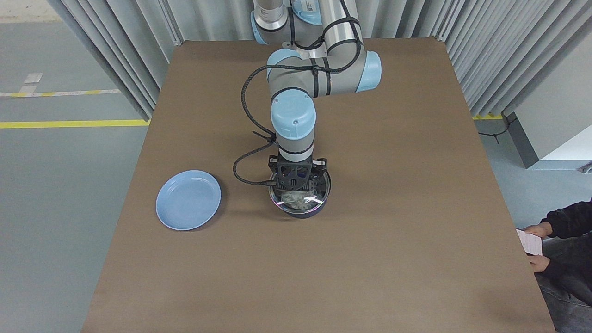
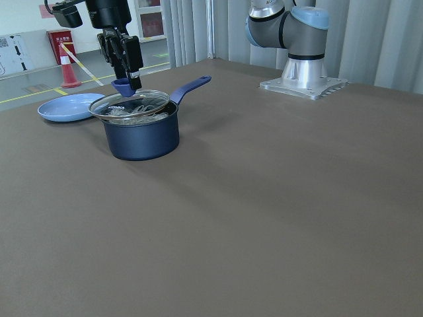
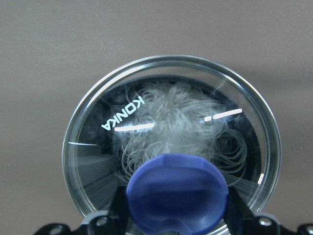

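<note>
A dark blue saucepan [image 2: 141,140] stands on the table, its handle [image 2: 191,88] pointing away behind it. Its glass lid [image 3: 109,156], marked KONKA, lies over the top; translucent stringy stuff shows beneath. My gripper [image 2: 126,84] is at the lid's blue knob [image 3: 177,191], shut on it from both sides. From the front, the gripper body [image 1: 297,175] hides much of the lid and the pan's handle.
A light blue plate [image 1: 188,200] lies left of the pan. The brown table [image 1: 399,249] is otherwise clear. A person [image 1: 569,255] holding paper is at the right edge.
</note>
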